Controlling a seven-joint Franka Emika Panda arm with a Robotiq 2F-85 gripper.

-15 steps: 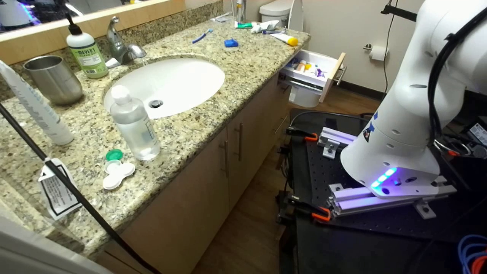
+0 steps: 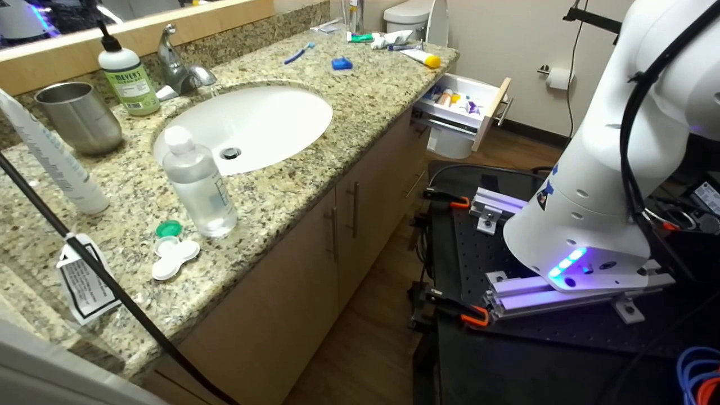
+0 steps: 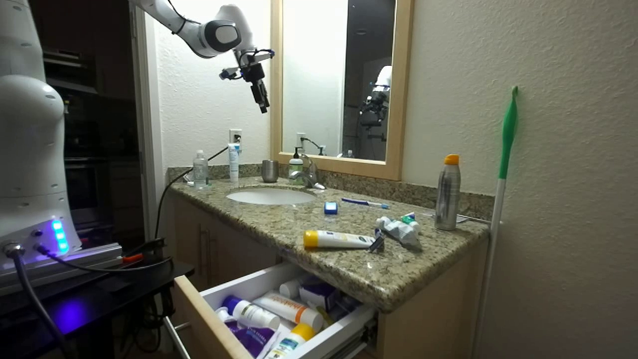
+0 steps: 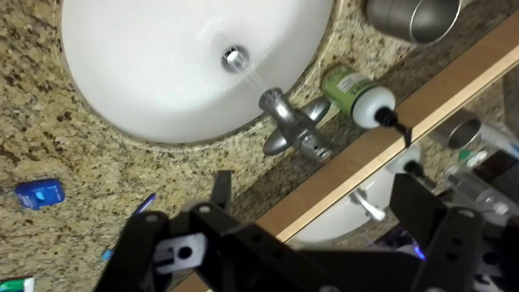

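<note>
High over the back of the counter, by the mirror, my gripper [image 3: 263, 108] points downward. In the wrist view its dark fingers [image 4: 222, 189] stand wide apart, open with nothing between them. The silver faucet [image 4: 292, 119] lies beyond them at the rim of the white sink [image 4: 160, 92]. A clear streak like running water reaches from its spout to the drain [image 4: 235, 59]. Beside the faucet is the green-labelled soap bottle [image 4: 357, 97], with the steel cup [image 4: 394, 20] past it. No object is being held.
A clear bottle [image 2: 199, 182], white tube [image 2: 54, 155] and contact lens case [image 2: 174, 256] stand near the left end. A blue box [image 4: 40, 194] and toothbrush [image 3: 365, 203] lie on the counter. The filled drawer [image 3: 206, 317] is pulled out. The mirror frame [image 3: 392, 89] rises behind.
The arm's upper part has turned and shifted slightly in exterior view 1, its black cable moving left. The counter objects and drawer look unmoved.
</note>
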